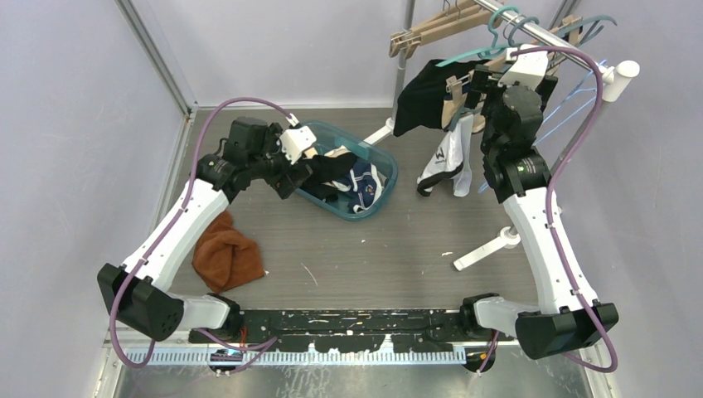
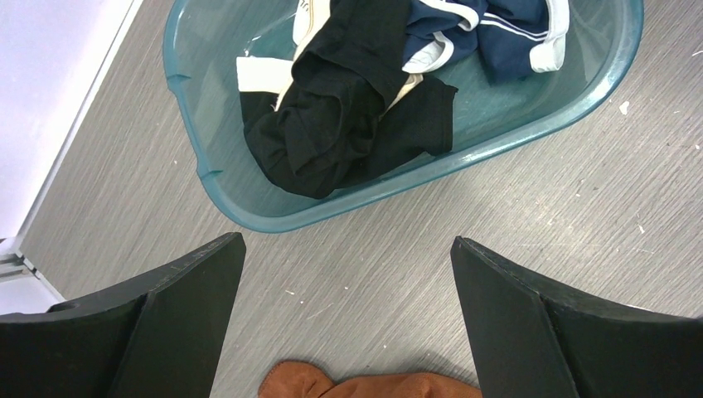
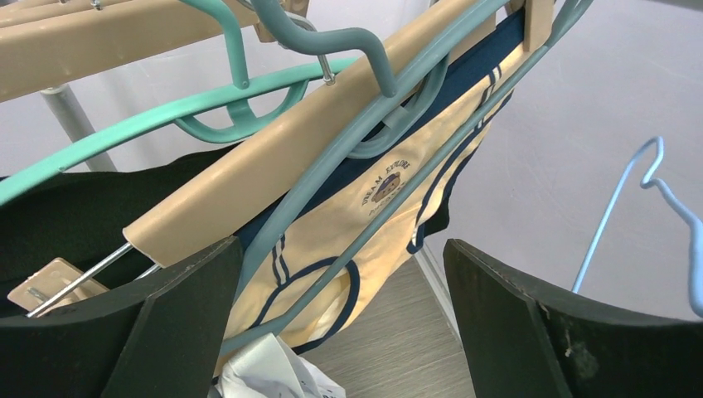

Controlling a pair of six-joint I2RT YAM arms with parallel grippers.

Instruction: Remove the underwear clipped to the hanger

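Beige underwear (image 3: 385, 195) with navy trim and a small bear print is clipped to a wooden hanger (image 3: 273, 153) in the right wrist view. A grey-green plastic hanger (image 3: 332, 166) crosses in front of it. Close to these hangers, my right gripper is open; its left finger (image 3: 186, 298) overlaps the hanger's end, and whether they touch I cannot tell. A white-grey garment (image 1: 452, 157) hangs low beside a black garment (image 1: 427, 99). Over at the basket's near side, my left gripper stands open, nothing between its fingers.
The teal basket (image 2: 356, 199) holds black and navy clothes. A brown cloth (image 1: 226, 253) lies on the floor at left. Along the rack bar (image 1: 539, 31) hang several hangers, among them a blue wire one (image 3: 618, 203). Middle floor is clear.
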